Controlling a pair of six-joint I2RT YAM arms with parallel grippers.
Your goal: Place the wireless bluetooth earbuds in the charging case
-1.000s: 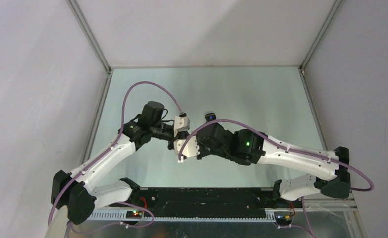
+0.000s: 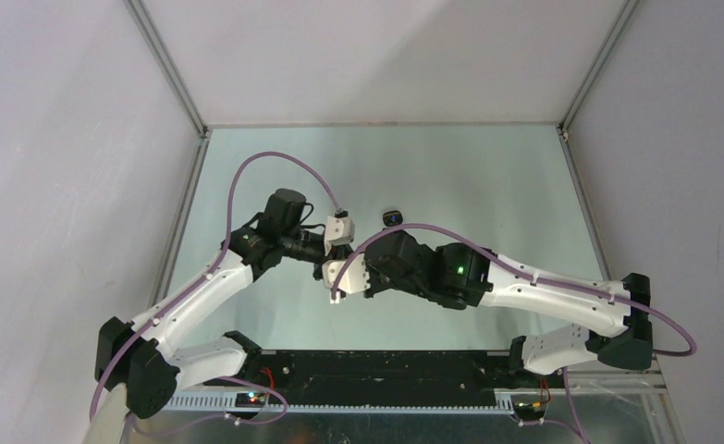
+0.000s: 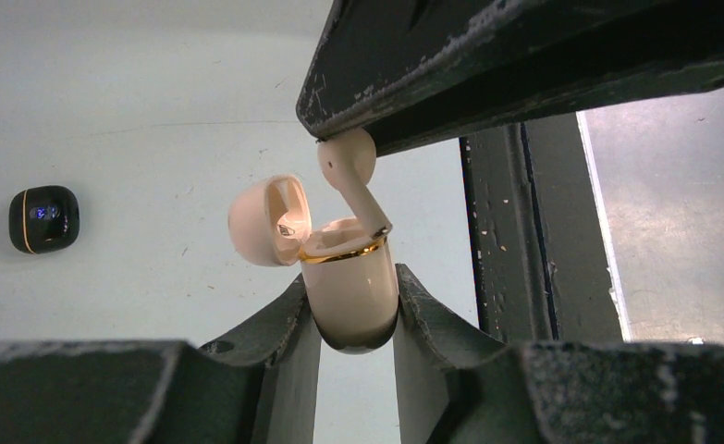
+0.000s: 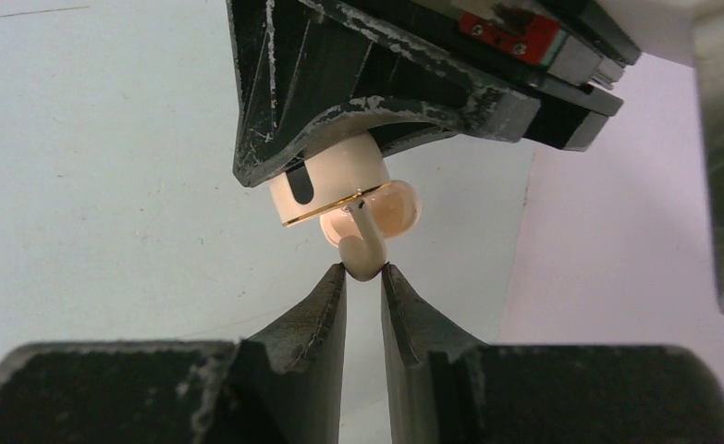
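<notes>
In the left wrist view a white charging case (image 3: 350,301) with a gold rim is gripped by my left gripper. Its rounded lid (image 3: 254,225) stands open to the left. A white earbud (image 3: 349,159) is held by its head under the dark fingers of my right gripper, its stem slanting down to the case's rim at the opening's right side. From the right wrist view, my right gripper is shut on the earbud (image 4: 363,252), and the stem end meets the case (image 4: 332,178) near its gold edge. How far the tip is inside cannot be told.
A small black case (image 2: 392,218) with a lit blue display lies alone on the pale table (image 2: 469,176), behind the grippers. Both arms meet close together near the table's middle. Walls stand on both sides; the table's back is clear.
My right gripper has shifted very slightly to the left. The left arm and the black case have stayed where they were.
</notes>
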